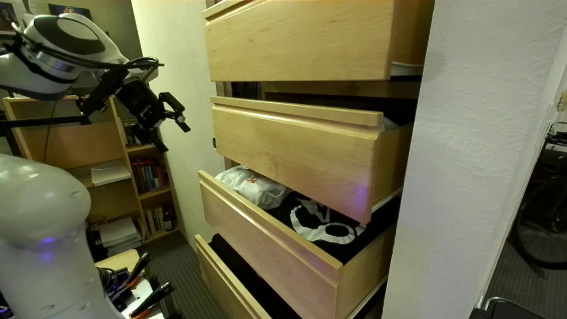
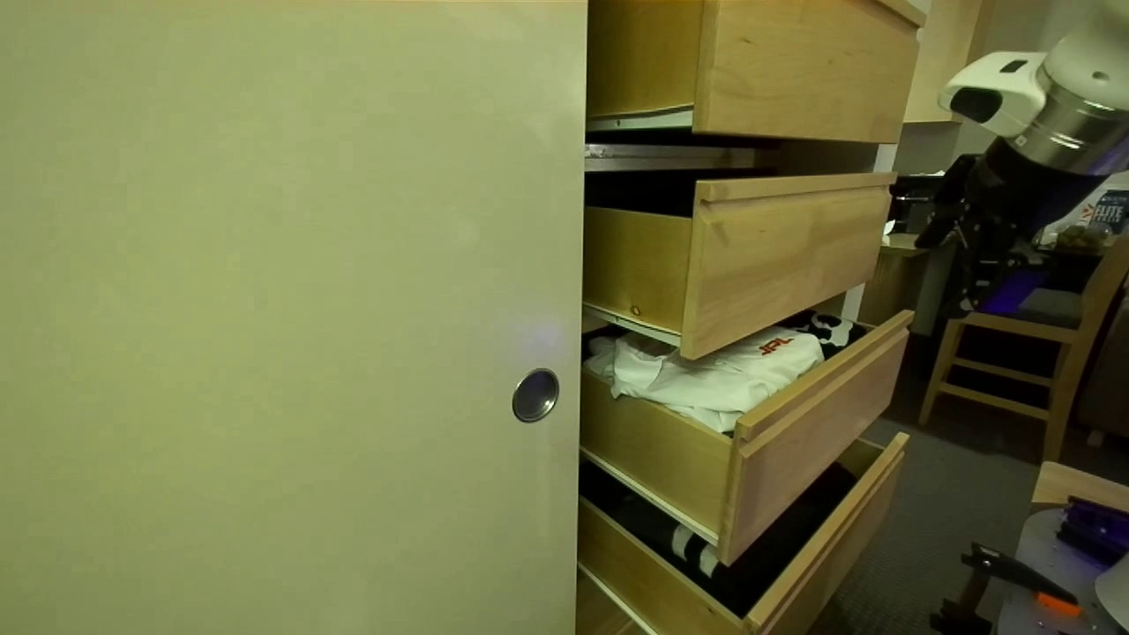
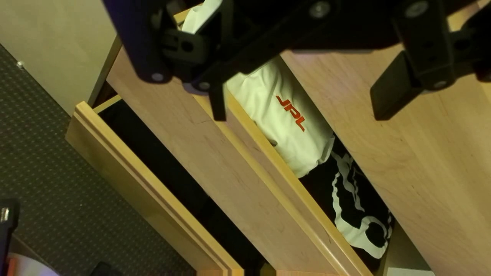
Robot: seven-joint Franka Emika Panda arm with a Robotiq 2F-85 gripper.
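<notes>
My gripper (image 1: 174, 137) hangs in the air to the left of the drawers in exterior view 1, touching nothing. Its two fingers stand wide apart in the wrist view, one finger pad (image 3: 217, 102) at the left and the other at the right, with no object held between them. A light wooden drawer (image 1: 271, 239) is pulled out, holding a bundled white cloth (image 3: 287, 115) with red JPL letters. Beside that bundle lies black cloth (image 3: 322, 184) with a white print. Above it, another drawer (image 1: 292, 149) juts out and hides part of the contents.
The lowest drawer (image 2: 826, 561) stands pulled out with dark cloth inside, and a top drawer (image 1: 303, 42) juts out too. A pale sliding door (image 2: 265, 317) borders the drawers on one side, a white wall (image 1: 478, 159) on the other. Clamps (image 1: 151, 300) lie by the arm's base.
</notes>
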